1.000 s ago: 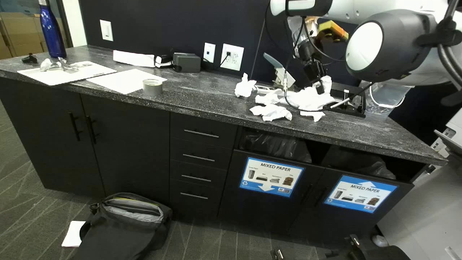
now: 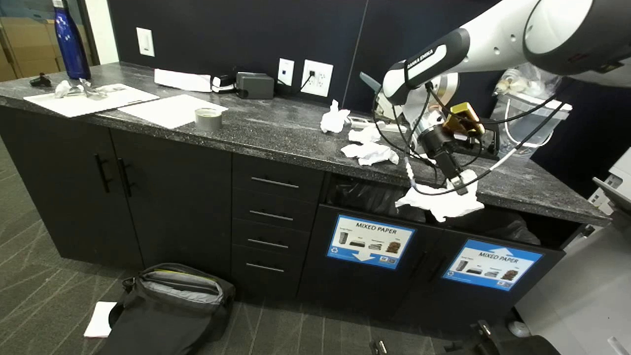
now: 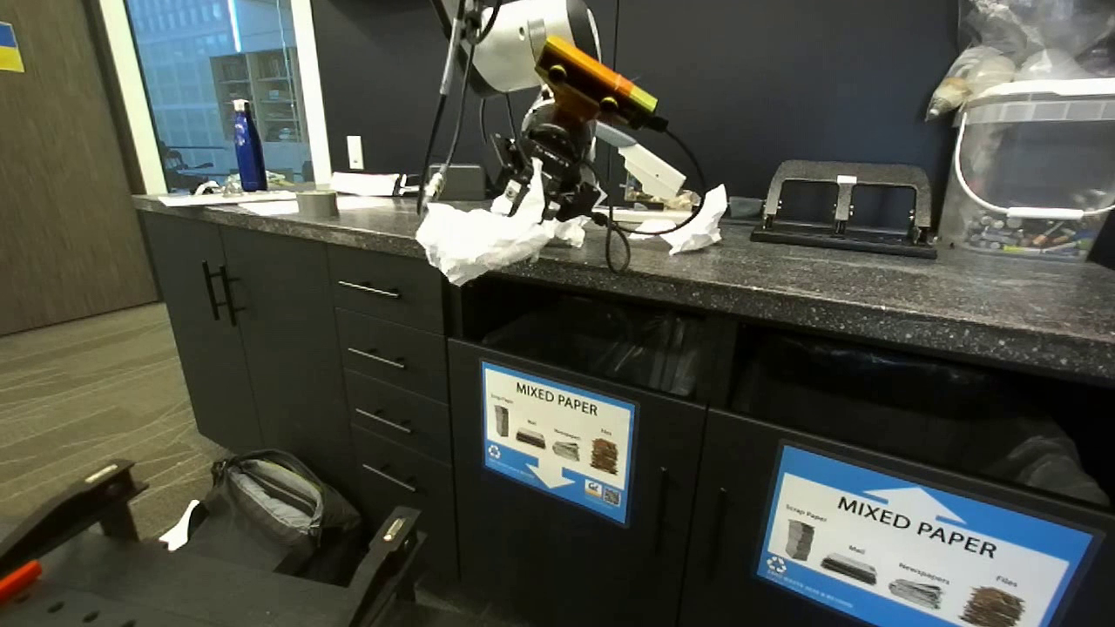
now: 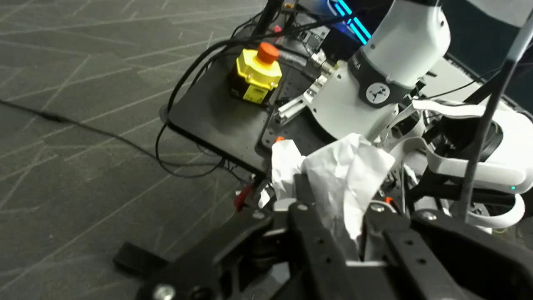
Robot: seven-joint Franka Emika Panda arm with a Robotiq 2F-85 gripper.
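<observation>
A crumpled sheet of white paper [image 2: 444, 204] hangs in my gripper [image 2: 459, 184], which is shut on it. In exterior view 1 it appears in front of the counter's front edge, over the bin openings. From the other side, the same paper [image 3: 476, 242] shows in front of the counter, below the gripper [image 3: 519, 198]. The wrist view has the paper [image 4: 344, 175] bunched between the fingers, partly covering them. Other crumpled papers rest on the counter: one [image 2: 335, 118] towards the back, another [image 2: 369, 154] close to the front edge.
Below the counter [image 2: 284, 133] are two open bin slots with dark liners, the left one [image 2: 378, 198] above a "mixed paper" sign [image 2: 370, 241]. A hole punch [image 3: 844, 209] and a clear bucket [image 3: 1035, 178] stand to the right. A tape roll [image 2: 208, 118] sits left, near the edge.
My gripper has come forward and down from above the counter, bringing the crumpled paper past the front edge. The other papers on the counter lie where they were.
</observation>
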